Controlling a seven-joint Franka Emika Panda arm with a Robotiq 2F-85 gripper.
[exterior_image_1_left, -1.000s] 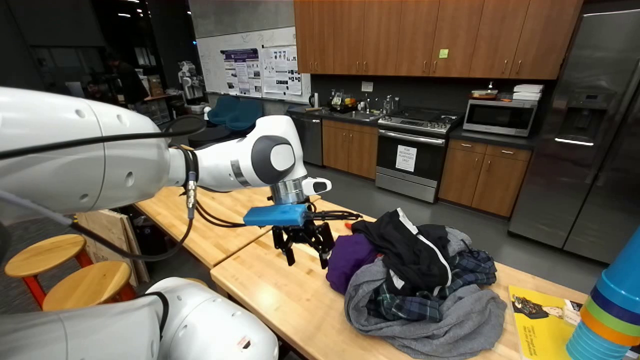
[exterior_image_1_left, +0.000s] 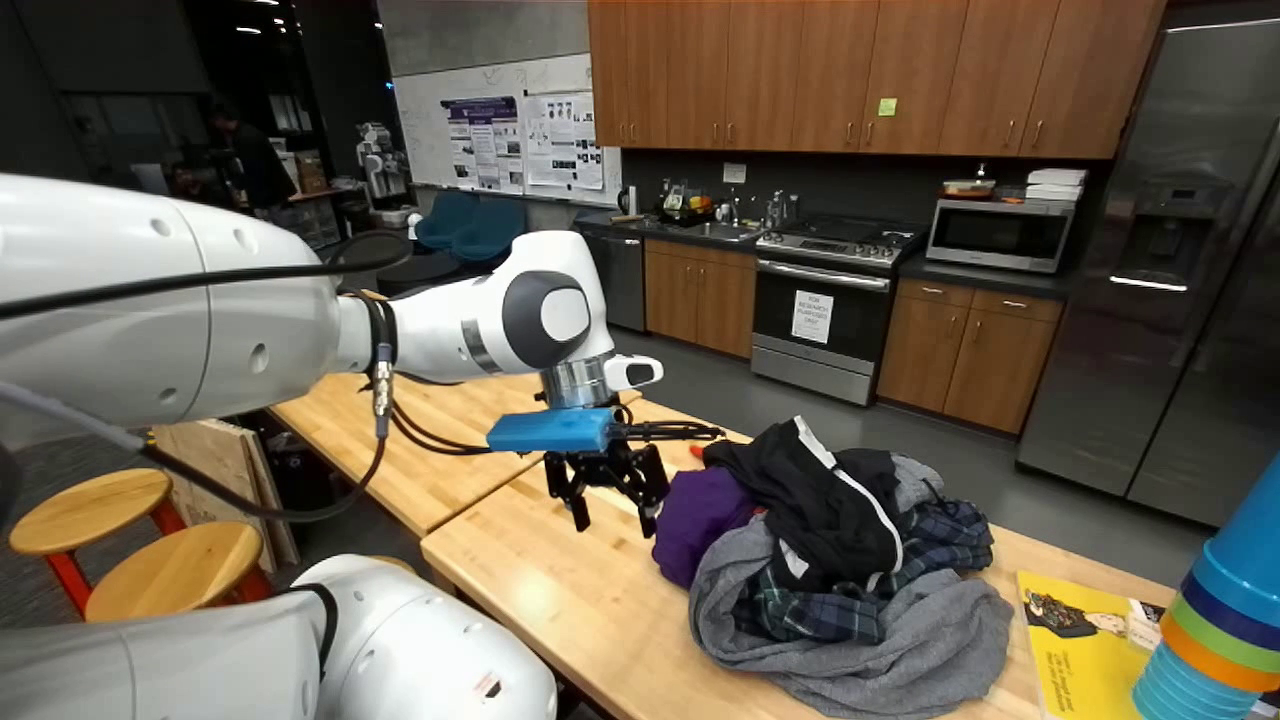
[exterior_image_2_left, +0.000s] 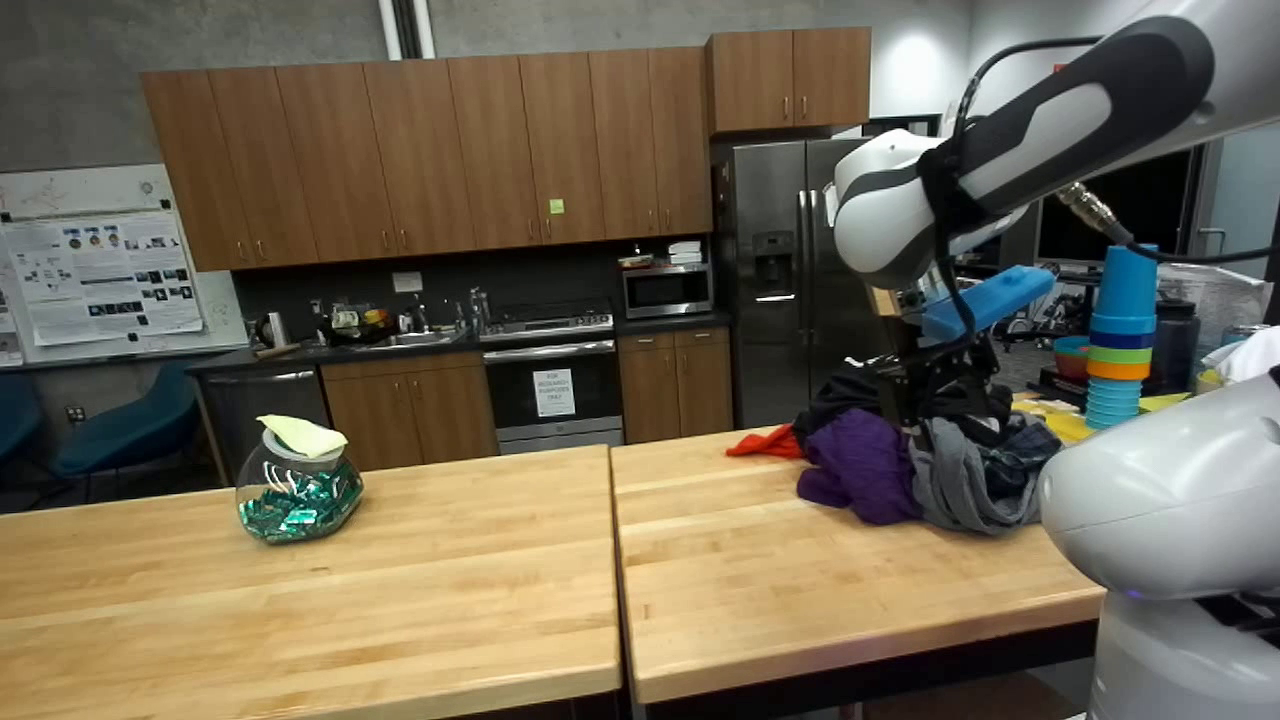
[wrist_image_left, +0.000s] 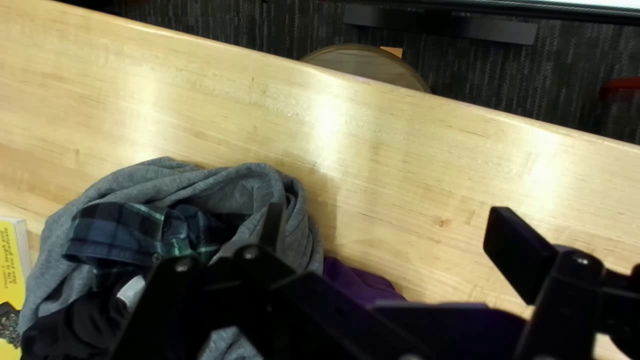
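Observation:
A heap of clothes lies on the wooden table (exterior_image_1_left: 564, 600). In it are a black garment with a white stripe (exterior_image_1_left: 828, 504), a grey garment (exterior_image_1_left: 936, 642), a dark plaid shirt (exterior_image_1_left: 828, 612) and a purple cloth (exterior_image_1_left: 702, 522) on the near-left side. A bit of red cloth (exterior_image_2_left: 768, 443) sticks out behind the purple one. My gripper (exterior_image_1_left: 614, 522) hangs above the table, just left of the heap in exterior view 1. Its fingers stand wide apart, and in the wrist view nothing is held between the pads.
A yellow book (exterior_image_1_left: 1080, 660) and a stack of coloured cups (exterior_image_1_left: 1212, 624) stand right of the heap. On the adjoining table (exterior_image_2_left: 456, 600) sits a glass jar (exterior_image_2_left: 298, 492) of green-wrapped pieces. Bare tabletop lies between jar and clothes.

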